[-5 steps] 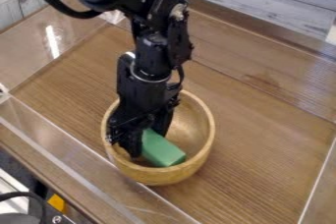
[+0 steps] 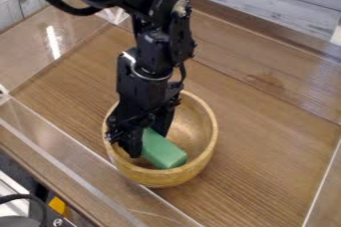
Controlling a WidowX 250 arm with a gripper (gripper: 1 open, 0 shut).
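A yellow-tan bowl (image 2: 188,174) sits on the wooden table, near the middle of the lower half of the view. A green block (image 2: 164,153) lies inside it. My black gripper (image 2: 140,133) reaches down into the bowl at the block's upper-left end, its fingers low and partly hiding that end. The fingertips are dark and overlap, so what is between them is hard to make out; the gripper appears shut on the green block.
The wooden table (image 2: 262,107) is clear to the right and behind. Clear plastic edging runs along the left and front-left. A white plank wall (image 2: 273,0) stands at the back.
The upper part of the arm has shifted slightly; the bowl and green block look nearly unchanged.
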